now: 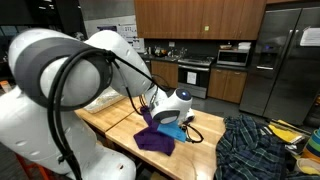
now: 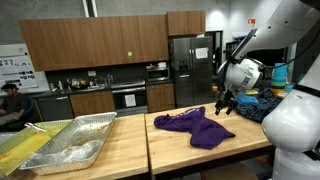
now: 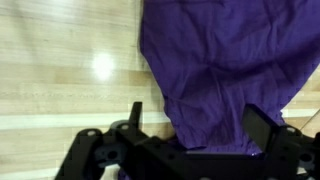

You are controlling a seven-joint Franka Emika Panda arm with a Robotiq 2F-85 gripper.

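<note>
A purple cloth (image 3: 215,60) lies crumpled on the wooden table, spreading over much of the wrist view; exterior view 2 shows the same cloth (image 2: 205,130) flat in front, with a bunched part farther back. Over it hangs my gripper, its two dark fingers wide apart at the bottom of the wrist view. Nothing is held between them, and cloth shows beneath the gap. In exterior view 1 the gripper (image 1: 187,131) is above the table, to the right of the cloth's near part (image 1: 155,138), and the arm hides some of the cloth.
Dark bundled fabric (image 1: 250,145) fills the table's right side. To the left in exterior view 2 stands a silver foil tray (image 2: 75,148), with a yellow-green item (image 2: 30,140) beside it. Bare wood (image 2: 120,145) lies between tray and cloth.
</note>
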